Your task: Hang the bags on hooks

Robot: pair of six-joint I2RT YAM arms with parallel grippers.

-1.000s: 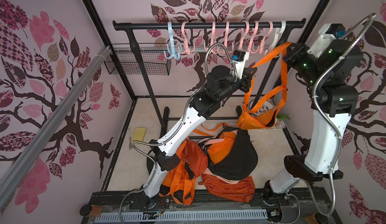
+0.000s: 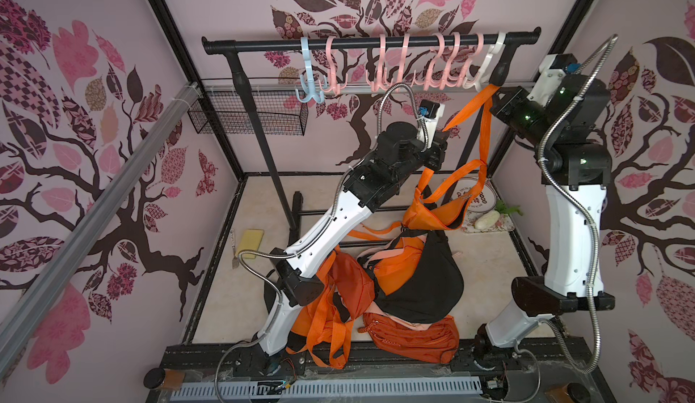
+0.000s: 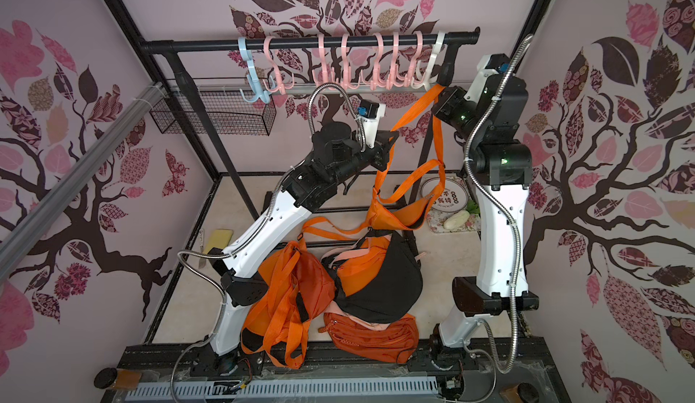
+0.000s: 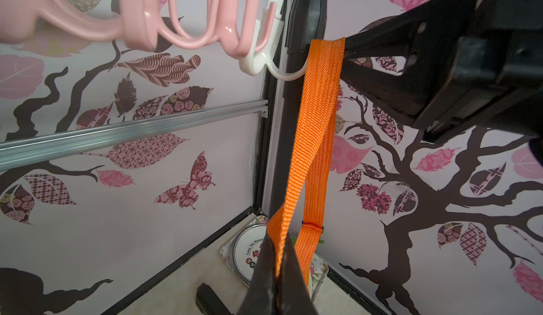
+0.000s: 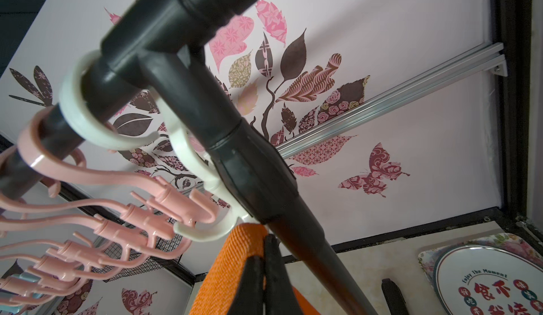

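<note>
An orange bag (image 2: 427, 215) hangs by its strap (image 4: 311, 117) between my grippers, low over the pile. My left gripper is shut on the strap, below the hook row. My right gripper is shut on the strap's upper end, beside the white hook (image 5: 206, 230) at the rail's right end, close to the black post (image 5: 305, 252). Pink hooks (image 3: 344, 63) and a blue hook (image 3: 253, 77) hang further left on the rail (image 3: 297, 43).
Orange and black bags (image 2: 420, 280) lie piled on the floor. A wire basket (image 2: 246, 113) is at the back left. A plate and tray with vegetables (image 2: 486, 222) sit at the back right.
My right gripper has moved left with the strap, toward the white hook. My left gripper has shifted slightly left and down. The hanging bag has swung left.
</note>
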